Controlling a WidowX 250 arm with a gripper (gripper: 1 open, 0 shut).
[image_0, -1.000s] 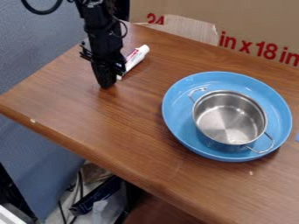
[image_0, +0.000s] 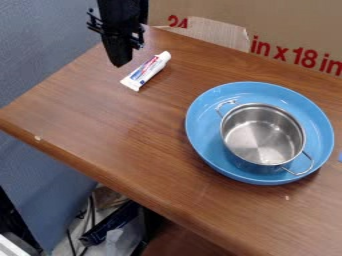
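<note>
My black gripper (image_0: 119, 52) hangs at the top left over the wooden table, above and just left of a white toothpaste tube (image_0: 146, 71) with red and blue print, which lies diagonally on the tabletop. Whether the fingers are open or shut is unclear. On the right, a steel pot (image_0: 262, 134) with two handles sits in a light blue plate (image_0: 206, 147).
The wooden table (image_0: 107, 135) is clear at the centre and front left. A cardboard box (image_0: 287, 35) stands along the back. Beyond the table's left edge are a grey-blue padded surface and cluttered items below.
My gripper has risen up and away from the table beside the tube, uncovering more of it. The tube, pot and plate show no movement.
</note>
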